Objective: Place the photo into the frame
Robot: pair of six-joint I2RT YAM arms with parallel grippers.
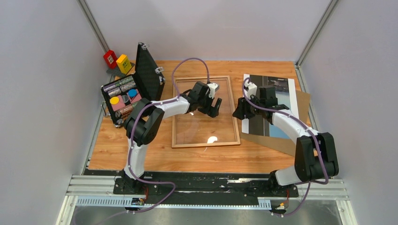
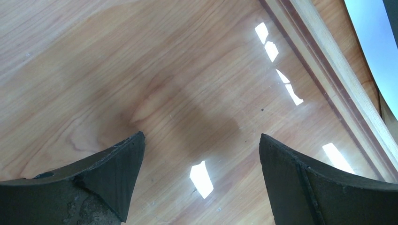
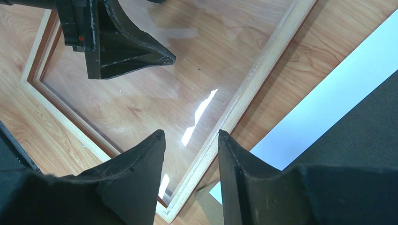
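Observation:
The wooden frame (image 1: 206,144) lies at the table's centre with a clear pane in it. My left gripper (image 1: 212,105) is open above the pane, nothing between its fingers. The photo (image 1: 277,131), dark and blue with a white border, lies to the right on brown board (image 1: 302,101), partly hidden by the right arm. My right gripper (image 1: 238,112) hangs over the frame's right edge beside the photo; in the right wrist view its fingers (image 3: 136,183) are apart, nothing visibly held.
An open black case (image 1: 149,75) with containers stands at the left, with red (image 1: 110,60) and yellow (image 1: 123,64) blocks behind it. Bare table (image 1: 197,161) shows in front of the frame.

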